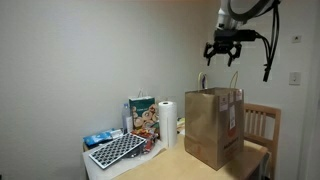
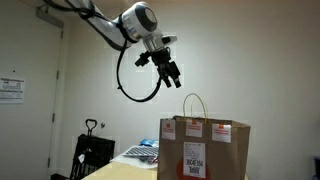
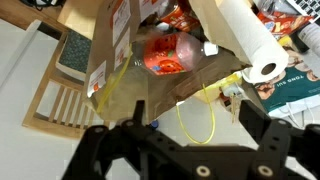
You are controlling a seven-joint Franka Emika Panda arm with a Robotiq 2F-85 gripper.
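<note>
A large brown paper bag (image 1: 215,125) stands upright on the table, its top open and its handles raised. Above its mouth hangs my gripper (image 1: 219,62), fingers spread and nothing between them; it is clear of the bag in exterior view 2 too. Looking down in the wrist view, I see a bottle (image 3: 172,53) with a red label lying inside the bag, and a yellow bag handle (image 3: 200,128) between my open fingers and the bag's near edge. The front of the bag (image 2: 200,150) carries white labels.
A paper towel roll (image 1: 167,123) and a patterned bag (image 1: 144,115) stand left of the brown bag. Farther left lies a dark perforated tray (image 1: 116,149). A wooden chair (image 1: 262,122) is behind on the right. The table front is bare.
</note>
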